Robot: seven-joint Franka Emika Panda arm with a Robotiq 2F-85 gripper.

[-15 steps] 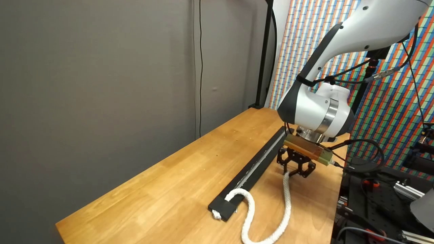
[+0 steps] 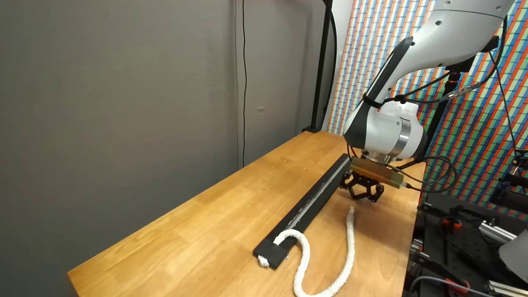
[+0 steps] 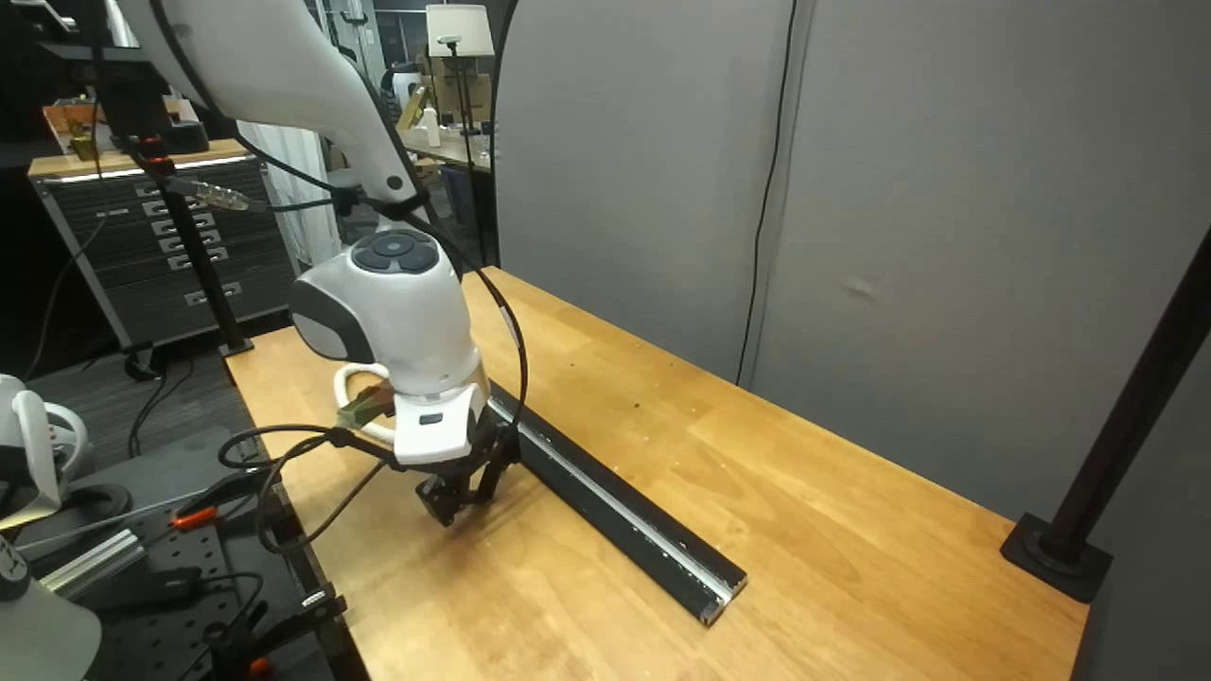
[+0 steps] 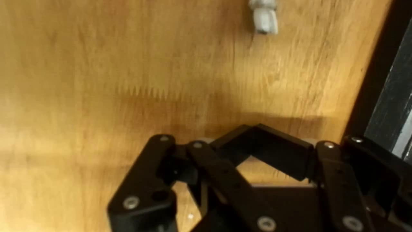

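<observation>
A white rope (image 2: 349, 242) lies in a curve on the wooden table, one end threaded through the near end of the black channel bar (image 2: 317, 198). Its free end (image 4: 265, 19) shows at the top of the wrist view, apart from my fingers. My gripper (image 2: 362, 196) is low over the table, just beyond that free end and beside the bar. In the wrist view its black fingers (image 4: 284, 150) meet at their tips, and I see nothing between them. Exterior view 2 shows the rope's far loop (image 3: 343, 386) behind the arm, with the rest hidden.
Bare table (image 3: 863, 545) extends on the far side of the bar. A black post (image 3: 1067, 545) stands at one table corner. Beside the table's other edge is dark equipment (image 2: 465, 237). A loose cable (image 2: 445, 173) loops from the gripper.
My gripper has moved away from the rope's free end, which was against one finger before. That end has shifted slightly right. Its fingers look closer together now. The bar has not moved.
</observation>
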